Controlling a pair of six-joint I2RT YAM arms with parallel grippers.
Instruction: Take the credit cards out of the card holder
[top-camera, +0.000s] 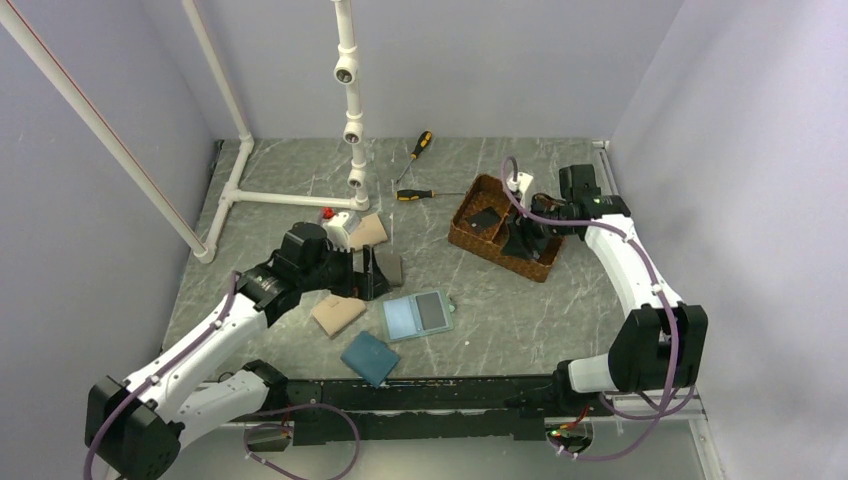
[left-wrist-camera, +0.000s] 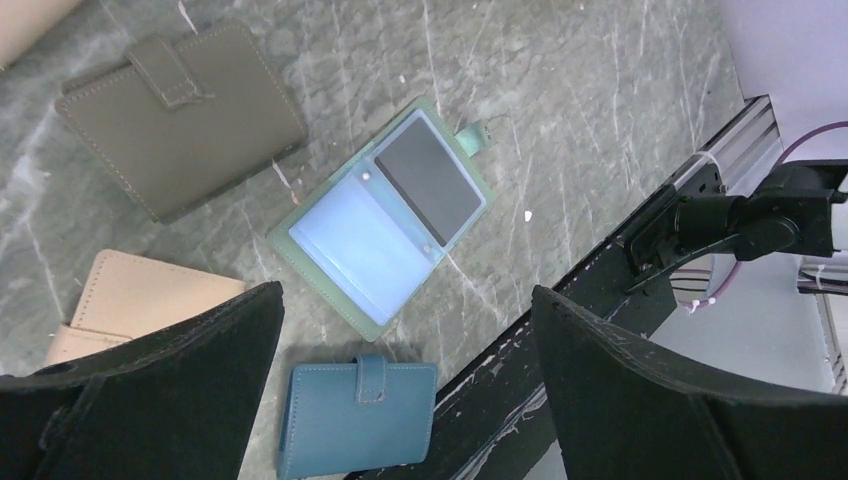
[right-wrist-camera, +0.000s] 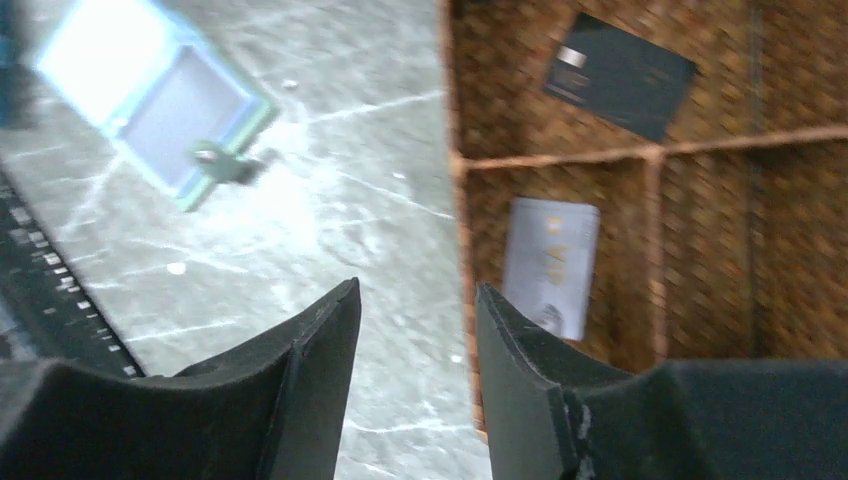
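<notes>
An open mint card holder (top-camera: 418, 315) lies at front centre, a blue panel and dark grey panel showing inside. Closed holders lie around it: grey-brown (left-wrist-camera: 185, 130), tan (left-wrist-camera: 160, 295), blue (left-wrist-camera: 360, 420). My left gripper (top-camera: 370, 275) hangs open above them, nothing between its fingers. My right gripper (top-camera: 522, 242) is over the wicker basket (top-camera: 487, 258); in its blurred wrist view it is part open, nothing between the fingertips. The basket holds a black card (right-wrist-camera: 620, 75) in one compartment and a silver card (right-wrist-camera: 550, 260) in another.
Two screwdrivers (top-camera: 415, 195) lie at the back centre. A white pipe frame (top-camera: 290, 198) stands at back left. The tabletop (top-camera: 510, 330) is clear in front of the basket.
</notes>
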